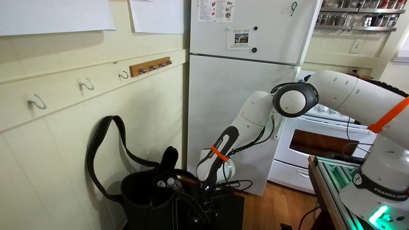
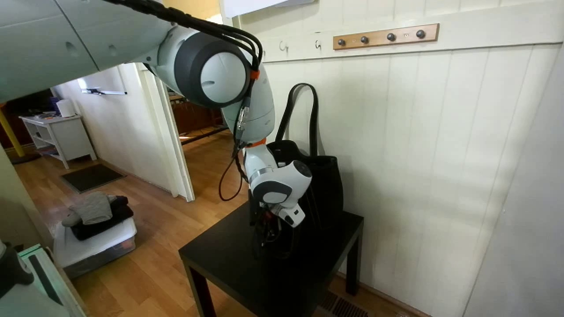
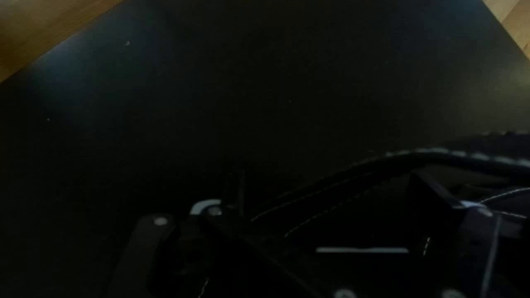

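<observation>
A black tote bag (image 1: 138, 188) stands on a low black table (image 2: 219, 254) against the wall, one long strap (image 1: 100, 134) sticking up and another handle (image 1: 194, 205) drooping on the side toward me. My gripper (image 1: 210, 206) is low beside that side of the bag, dark against dark. In the wrist view the gripper is open. A black strap with pale stitching (image 3: 422, 155) runs across the space between its fingers, seen from above; whether it lies at their depth is hard to tell. Bottle tops (image 1: 170, 181) show inside the bag.
On the wall are metal hooks (image 1: 87, 84) and a wooden peg rail (image 1: 150, 66). A white refrigerator (image 1: 226, 99) stands beyond the arm. The front of the tabletop (image 3: 278, 79) is bare.
</observation>
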